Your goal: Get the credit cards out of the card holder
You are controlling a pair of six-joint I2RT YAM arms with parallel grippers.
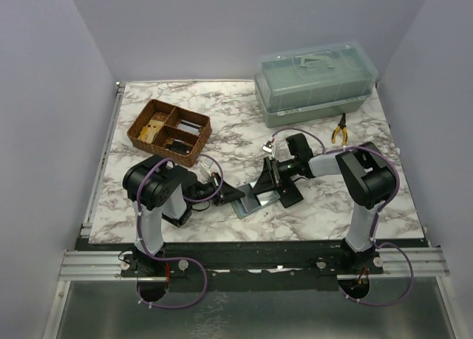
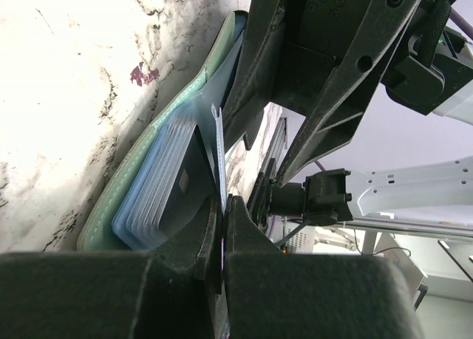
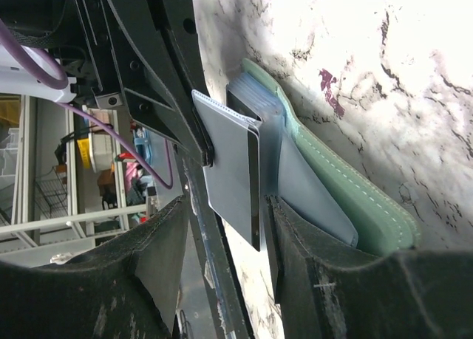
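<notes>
An open teal card holder point(image 1: 247, 210) lies at the front middle of the marble table, with card sleeves and cards point(image 2: 166, 180) upright inside. My left gripper point(image 1: 226, 193) is at its left side, shut on a card sleeve along the holder in the left wrist view point(image 2: 224, 221). My right gripper point(image 1: 267, 179) stands open over the holder; in the right wrist view its fingertips point(image 3: 274, 210) are by a grey card point(image 3: 230, 162) with a dark edge. A dark flat piece point(image 1: 293, 196) lies beside the holder, under the right arm.
A wicker organiser point(image 1: 145, 108) with compartments sits at the back left. A large clear teal box point(image 1: 310, 80) stands at the back right, with yellow-handled pliers point(image 1: 341, 130) beside it. The back middle of the table is clear.
</notes>
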